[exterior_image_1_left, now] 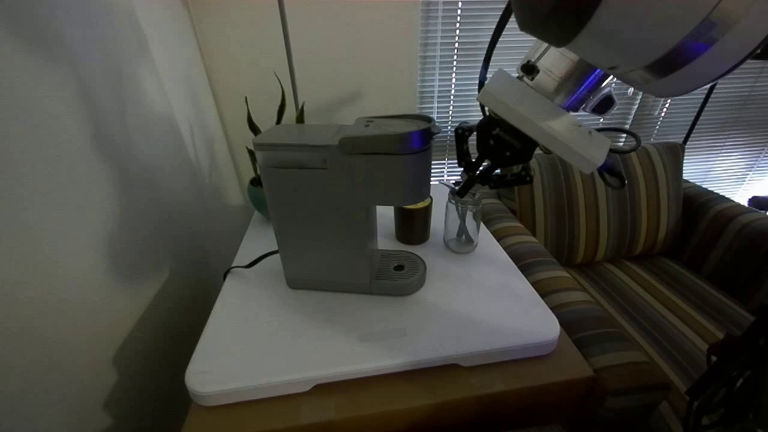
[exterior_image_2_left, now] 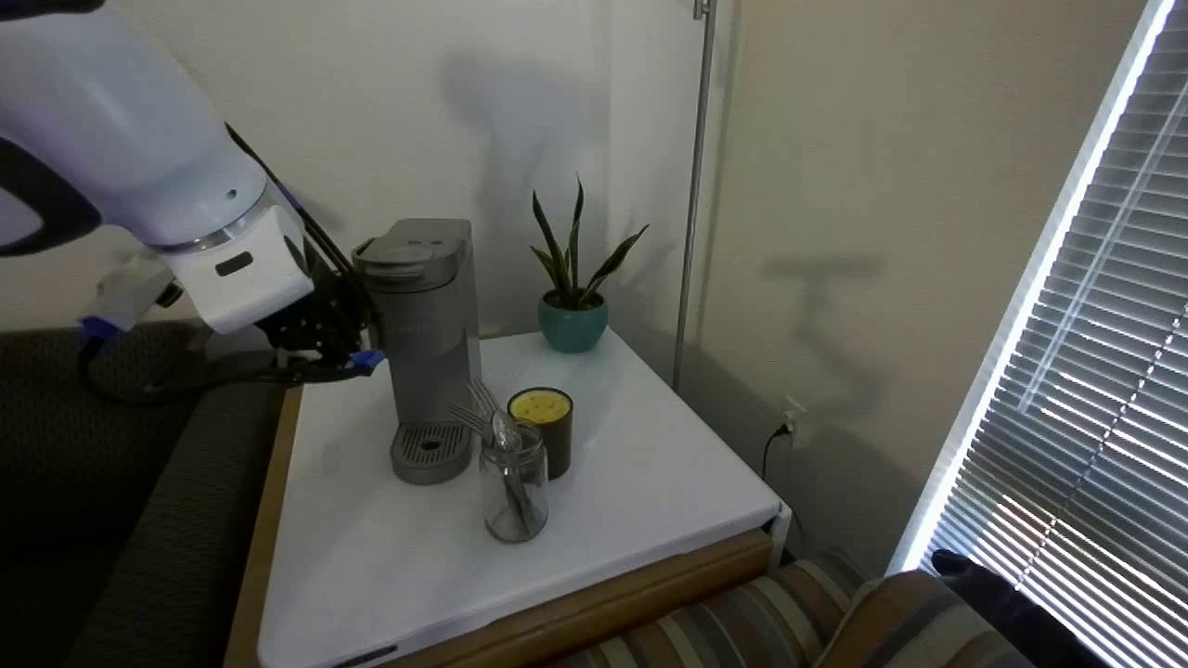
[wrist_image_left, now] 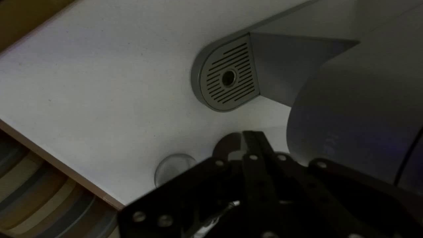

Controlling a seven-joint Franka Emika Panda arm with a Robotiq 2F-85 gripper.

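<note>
A grey coffee maker (exterior_image_1_left: 314,209) stands on the white table (exterior_image_1_left: 302,338), its lid (exterior_image_1_left: 389,135) down. My gripper (exterior_image_1_left: 461,194) is shut, with nothing showing between its fingers. In exterior view 1 its tips overlap the rim of a glass jar (exterior_image_1_left: 461,227) holding forks and other cutlery. Exterior view 2 shows the gripper beside the coffee maker (exterior_image_2_left: 420,334), well apart from the jar (exterior_image_2_left: 514,495); its tips are hard to make out there. From the wrist, the closed fingertips (wrist_image_left: 253,137) appear near the machine's overhanging head (wrist_image_left: 357,119), with the drip tray (wrist_image_left: 228,75) beyond.
A dark candle cup (exterior_image_2_left: 542,429) with yellow wax stands close to the jar. Behind is a plant in a teal pot (exterior_image_2_left: 574,325). The striped armchair (exterior_image_1_left: 605,209) borders the table. The table's front part is bare.
</note>
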